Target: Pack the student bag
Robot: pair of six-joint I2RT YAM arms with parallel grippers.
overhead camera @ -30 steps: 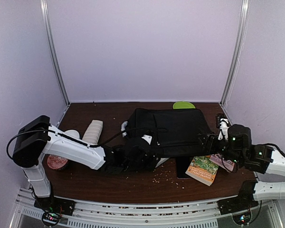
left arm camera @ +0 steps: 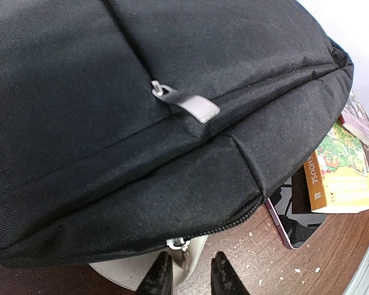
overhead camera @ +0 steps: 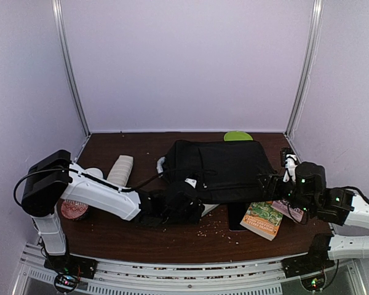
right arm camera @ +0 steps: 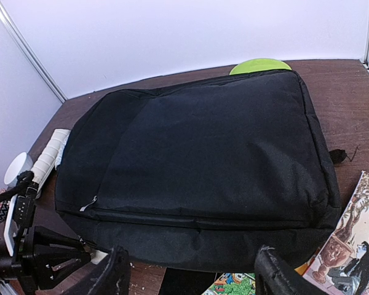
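A black bag point(overhead camera: 215, 169) lies across the middle of the table. In the left wrist view its zipper pull point(left arm camera: 184, 255) hangs from the front edge over a pale flat object point(left arm camera: 126, 270). My left gripper is just at that pull, its fingers part open around or below it; whether it touches cannot be told. My right gripper stands open at the bag's right front. A book point(overhead camera: 261, 218), a pink-covered book point(left arm camera: 357, 120) and a dark phone point(left arm camera: 295, 215) lie under or beside the bag's front right.
A white padded case point(overhead camera: 120, 169), a white bowl point(right arm camera: 18, 169) and a red patterned item point(overhead camera: 74, 211) lie at the left. A green round object point(overhead camera: 237, 135) is behind the bag. The front-middle table is mostly clear apart from crumbs.
My left arm has shifted very slightly right and down in the top view. The bag and the right arm look unchanged.
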